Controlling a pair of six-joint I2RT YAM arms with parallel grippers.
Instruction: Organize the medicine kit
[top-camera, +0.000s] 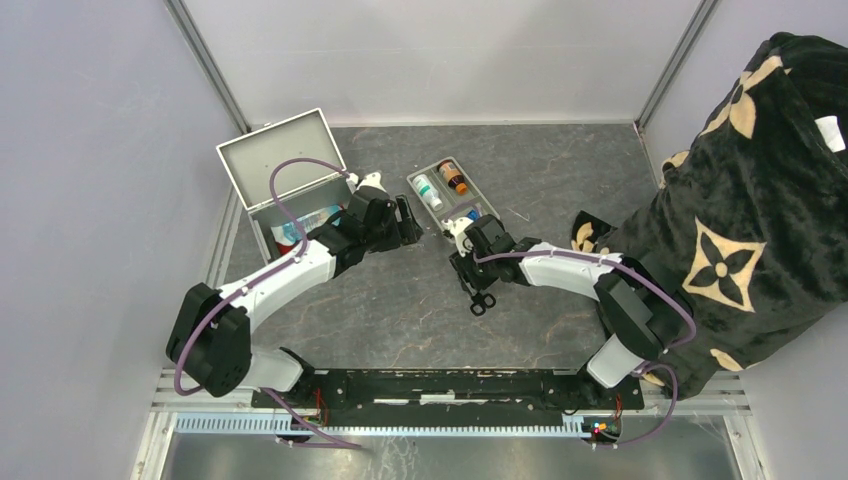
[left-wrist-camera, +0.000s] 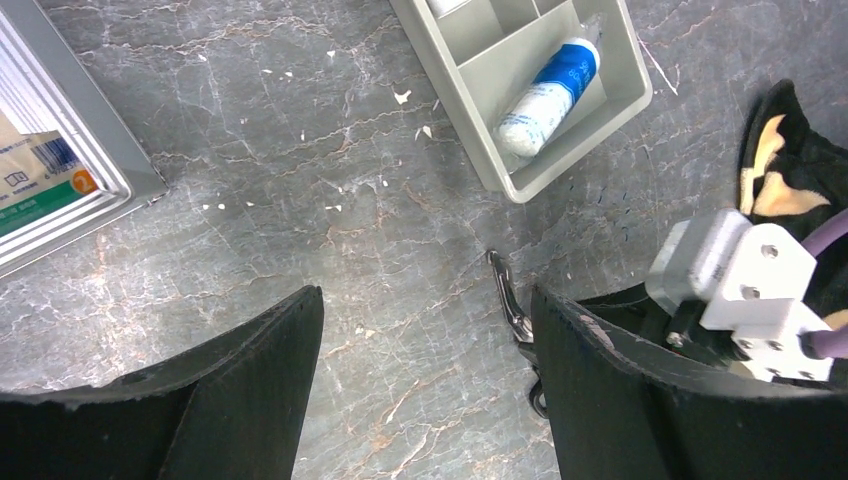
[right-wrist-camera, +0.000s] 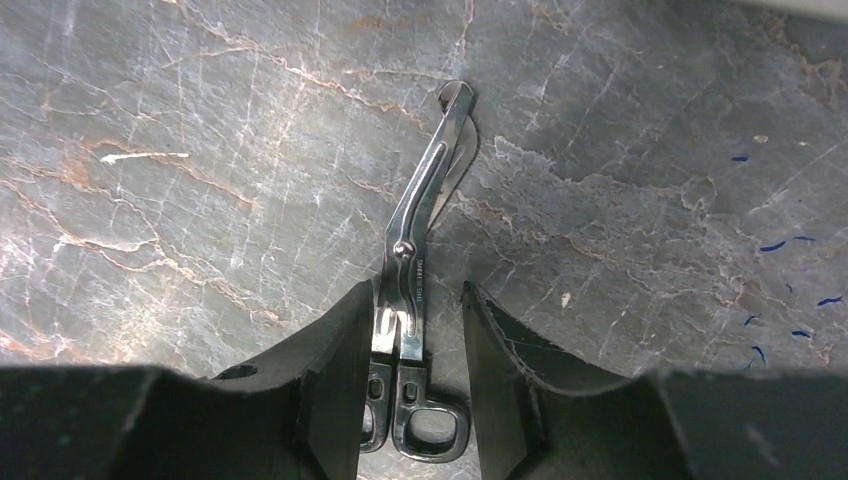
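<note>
My right gripper stands open low over metal scissors with dark handles, which lie on the table between and beside its fingertips. My left gripper is open over bare table, nothing between its fingers. The open medicine box is at the left with packets inside. A plastic tray behind the right gripper holds a blue-and-white bottle; in the top view it also holds a white bottle and a brown bottle.
A dark patterned plush cloth lies along the right side. The table front is mostly clear, as is the back right. Walls border the back and sides.
</note>
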